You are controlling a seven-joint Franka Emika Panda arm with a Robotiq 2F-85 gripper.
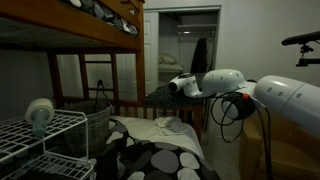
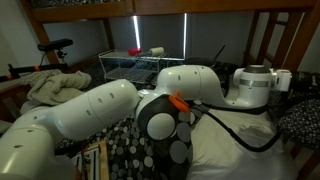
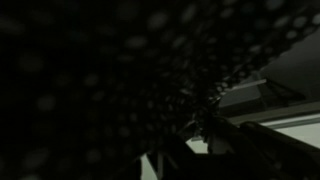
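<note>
A dark cloth with pale dots (image 1: 163, 97) hangs bunched around the end of my arm, above the bed, in the first exterior view. In the second exterior view the same dotted cloth (image 2: 302, 122) shows at the right edge, beyond the white wrist. Its folds (image 3: 130, 75) fill most of the wrist view. My gripper is shut on the cloth. The fingertips are mostly hidden in the dark folds.
Below lies a mattress with a pale sheet (image 1: 150, 131) and a black-and-grey circle-patterned cover (image 1: 160, 160). A white wire rack (image 1: 50, 135), a woven basket (image 1: 88, 128) and the upper bunk (image 1: 75, 35) bound the left side. A brown armchair (image 1: 290, 145) stands right.
</note>
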